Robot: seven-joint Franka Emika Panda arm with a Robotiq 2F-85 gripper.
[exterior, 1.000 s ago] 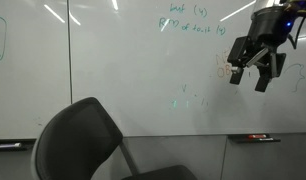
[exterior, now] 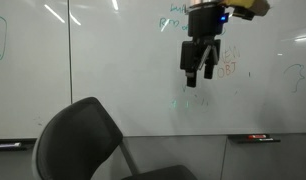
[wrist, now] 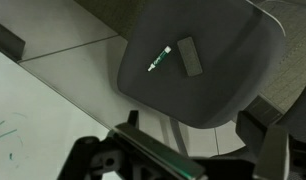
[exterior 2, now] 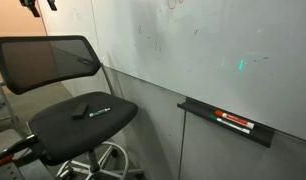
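Observation:
My gripper (exterior: 199,76) hangs in front of the whiteboard (exterior: 143,65), pointing down. Its fingers stand apart in the wrist view, one fingertip (wrist: 133,119) on the left and the other on the right; I see nothing held between them. Far below, on the black chair seat (wrist: 153,95), lie a green-and-white marker (wrist: 159,59) and a dark block like an eraser (wrist: 190,56), side by side and apart. In exterior view 2 the same marker (exterior 2: 99,113) and block (exterior 2: 85,104) show on the seat.
A black tray (exterior 2: 198,107) along the whiteboard's lower edge holds several markers, among them an orange-red one (exterior 2: 231,117). The mesh chair back (exterior 2: 48,62) rises beside the seat. Green and orange writing marks the board.
In exterior view 1 my gripper has moved to the left across the whiteboard and turned from a slant to nearly straight down. The chair looks the same.

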